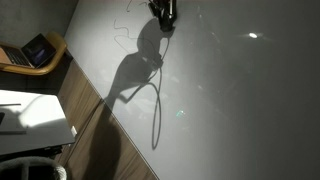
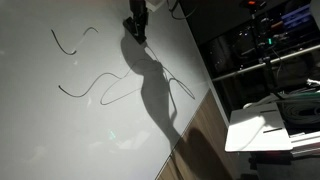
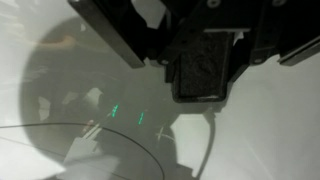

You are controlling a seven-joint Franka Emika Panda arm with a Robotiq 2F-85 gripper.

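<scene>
Between the fingers of my gripper is a dark, boxy block, seen in the wrist view; the fingers are shut on it. A cord runs from its lower end, so it looks like a plug or adapter. In exterior view 1 the cord's long loop trails below the gripper. Exterior view 2 has the gripper at the top, with a thin dark cable to its lower left. Whether the block touches the surface, I cannot tell.
A pale, glossy tabletop is mostly clear. A short curved wire lies apart on it in exterior view 2. Beyond its edge are wooden flooring, a laptop on a chair and a white side table.
</scene>
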